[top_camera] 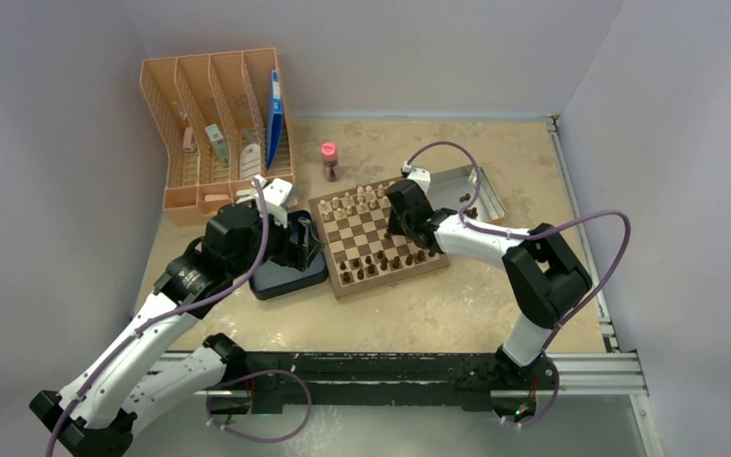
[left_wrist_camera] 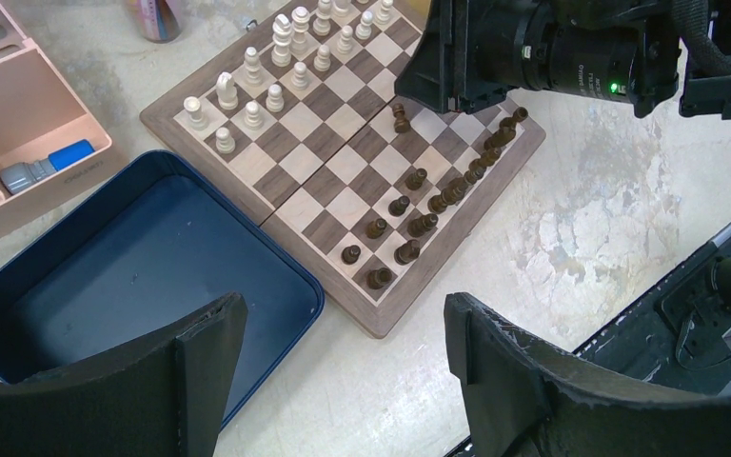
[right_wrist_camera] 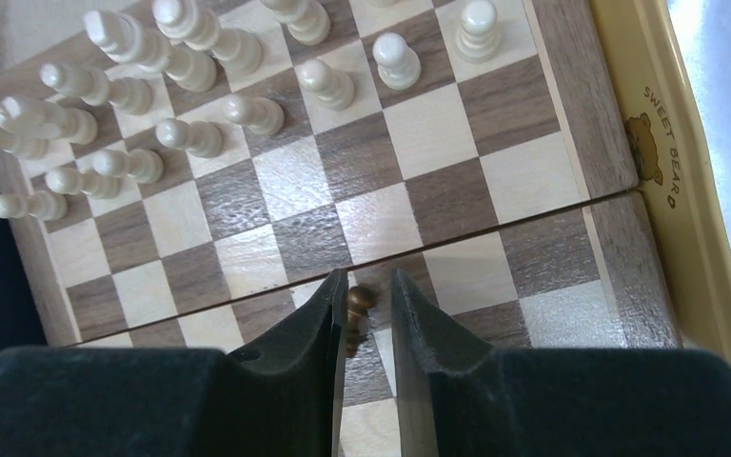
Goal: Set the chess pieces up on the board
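The wooden chessboard [top_camera: 362, 233] carries white pieces [left_wrist_camera: 252, 59] along its back side and dark pieces [left_wrist_camera: 422, 224] along its front side. One brown piece [left_wrist_camera: 400, 118] lies apart near the middle, tilted or lying. My right gripper is low over that piece, fingers part open with a narrow gap; the piece shows at the left finger, and whether it is held cannot be told. My left gripper hangs open over the blue tray [left_wrist_camera: 133, 276] and board's left, nothing between its fingers.
A pink-orange plastic divided rack [top_camera: 214, 86] stands at back left, a pink-lidded shaker [top_camera: 330, 160] behind the board. A metal tray [top_camera: 476, 190] with some dark pieces sits right of the board. The front table is clear.
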